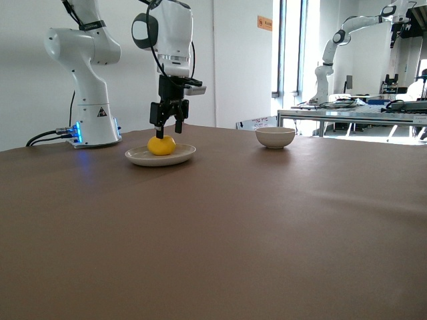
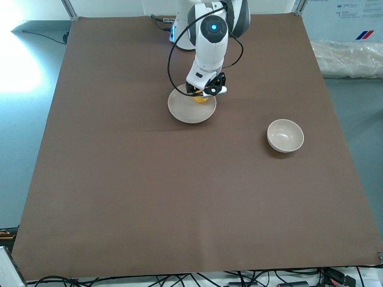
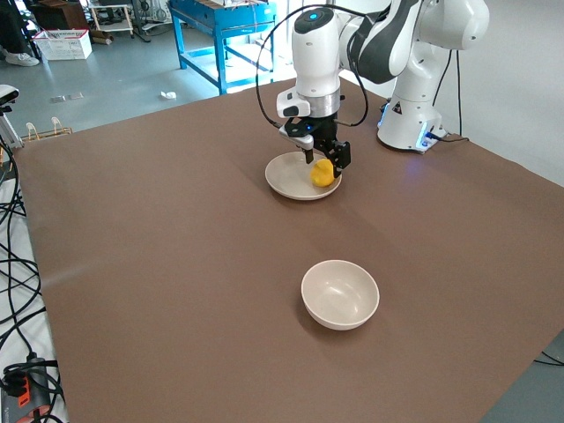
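Observation:
A yellow round object (image 1: 161, 146), like a fruit, rests on a white plate (image 1: 137, 157); it also shows in the right view (image 3: 322, 174) and is mostly hidden in the left view. My gripper (image 1: 169, 131) is open, its two black fingers just above the yellow object, apparently straddling it from over the top; in the right view they stand either side of its upper part. A white bowl (image 2: 285, 135) stands empty on the brown table, apart from the plate, to the right in the left view and nearer the camera in the right view.
The brown table (image 2: 179, 197) is otherwise clear. Cables and a device (image 3: 26, 397) lie along one edge. Behind my arm stands a white wall; another robot arm on a separate table (image 1: 360, 115) is in the background.

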